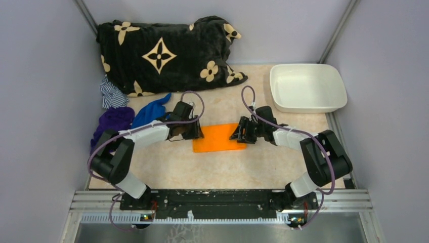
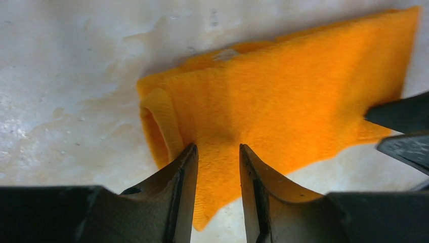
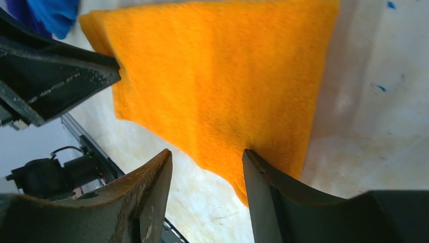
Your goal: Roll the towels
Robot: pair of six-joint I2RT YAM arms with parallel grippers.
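Note:
An orange towel lies folded into a rectangle at the table's middle. My left gripper is over its left end; in the left wrist view its fingers stand part open above the folded edge, with no cloth clearly between them. My right gripper is over the right end; in the right wrist view its fingers stand open at the towel's edge.
Purple and blue cloths and a striped cloth lie at left. A dark patterned cushion is at the back, a white bin at back right. The front table is clear.

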